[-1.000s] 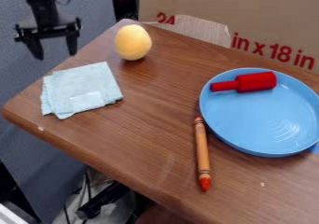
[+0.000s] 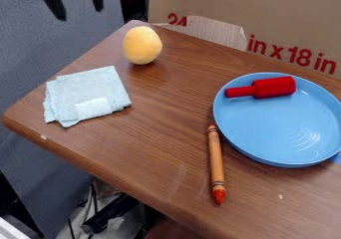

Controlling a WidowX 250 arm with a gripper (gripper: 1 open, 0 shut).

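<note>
At the top left, off the table, hangs my black gripper (image 2: 78, 8), its fingers apart and empty, its upper part cut off by the frame edge. A folded pale blue cloth (image 2: 86, 96) lies on the table's left. A yellow rounded object (image 2: 143, 45) stands toward the back. A blue plate (image 2: 277, 133) on the right holds a red cylinder with a handle (image 2: 266, 88). An orange crayon (image 2: 216, 163) lies left of the plate, its red tip toward the front edge.
A cardboard box (image 2: 253, 14) stands behind the wooden table (image 2: 154, 153). The middle of the table is clear. Cables and dark hardware lie below the left edge.
My gripper has risen toward the top edge of the view over the last second, partly leaving it. The objects on the table have not moved.
</note>
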